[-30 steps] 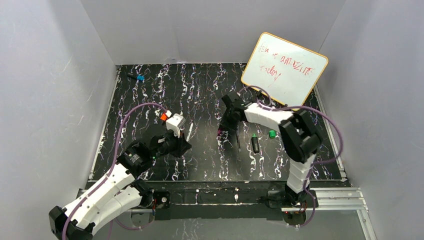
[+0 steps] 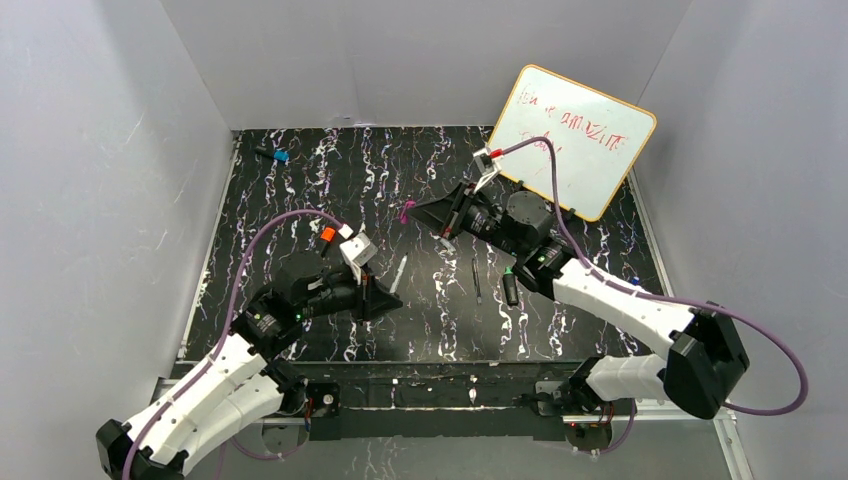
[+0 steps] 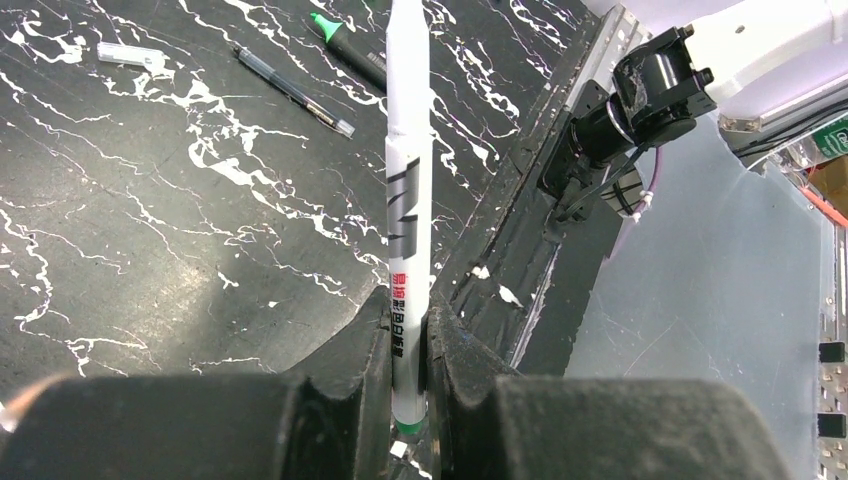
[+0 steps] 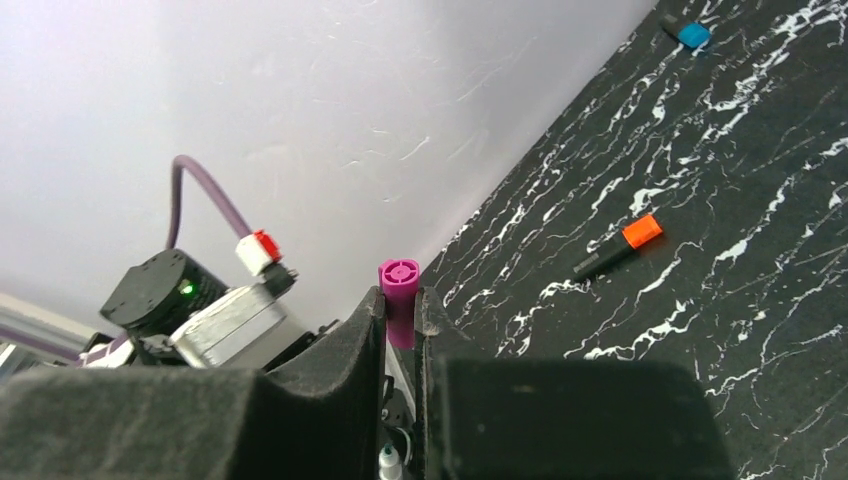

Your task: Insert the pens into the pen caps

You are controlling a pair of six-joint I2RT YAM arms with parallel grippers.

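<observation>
My left gripper (image 2: 378, 300) is shut on a white pen (image 3: 408, 220), which stands upright from its fingers with a green end at the bottom. My right gripper (image 2: 418, 210) holds a pink pen cap (image 4: 400, 295) between its fingertips, raised above the table and up-right of the left gripper in the top view. On the table lie a clear cap (image 3: 128, 55), a slim grey pen (image 3: 290, 88) and a black marker with a green end (image 3: 345, 45).
An orange-capped marker (image 4: 612, 250) lies on the left of the table, and a blue-capped one (image 4: 685, 32) at the back left. A whiteboard (image 2: 570, 130) leans at the back right.
My right gripper has risen and moved up-left with the pink cap, its arm swinging upward. My left gripper with the white pen has shifted slightly right.
</observation>
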